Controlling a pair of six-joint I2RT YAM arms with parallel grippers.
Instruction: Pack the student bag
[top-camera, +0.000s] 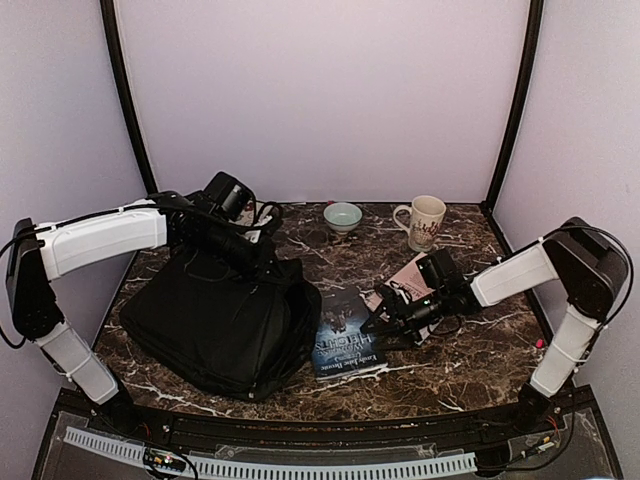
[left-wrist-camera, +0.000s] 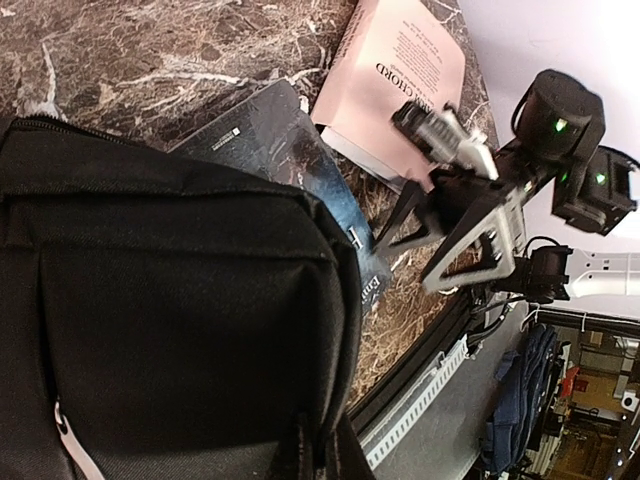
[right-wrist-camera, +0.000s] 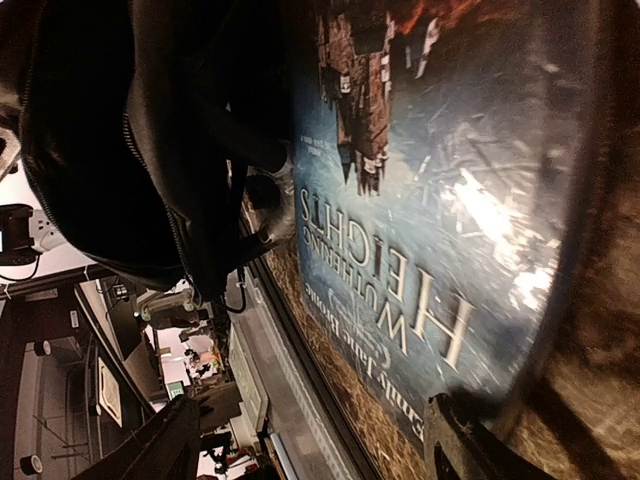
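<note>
A black bag (top-camera: 204, 330) lies at the left, its zipped opening toward the middle. My left gripper (top-camera: 268, 265) is shut on the bag's edge, seen at the bottom of the left wrist view. The Wuthering Heights book (top-camera: 348, 340) lies flat beside the bag's opening. My right gripper (top-camera: 380, 312) is low at this book's right side, its fingers apart; in the right wrist view the book is close between and above them. A pink book (left-wrist-camera: 388, 65) lies behind, partly under the right arm in the top view.
A pale bowl (top-camera: 342, 216) and a large mug (top-camera: 425, 228) stand at the back. The front right of the marble table (top-camera: 300, 250) is clear.
</note>
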